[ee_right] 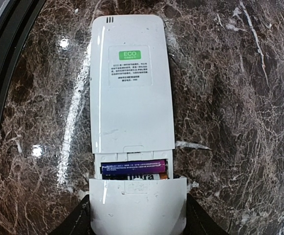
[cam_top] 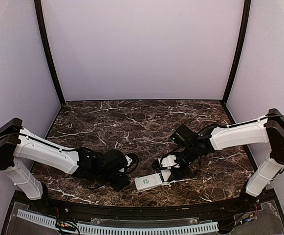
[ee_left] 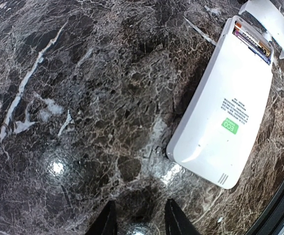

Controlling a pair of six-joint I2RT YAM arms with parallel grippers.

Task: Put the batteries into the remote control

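Observation:
The white remote control [ee_right: 132, 112] lies back side up on the marble table, its green ECO label showing. Inside its battery bay are two batteries [ee_right: 133, 168], side by side; the lower one is partly hidden by the cover. My right gripper is shut on the white battery cover [ee_right: 138, 200], holding it over the bay's end. In the left wrist view the cover [ee_left: 270, 22] looks tilted above the remote. My left gripper hovers off the remote's labelled end, fingers parted, nothing between them.
The table's dark front edge [cam_top: 132, 211] runs close below the remote. Bare marble [cam_top: 132, 120] stretches behind both arms, clear of objects.

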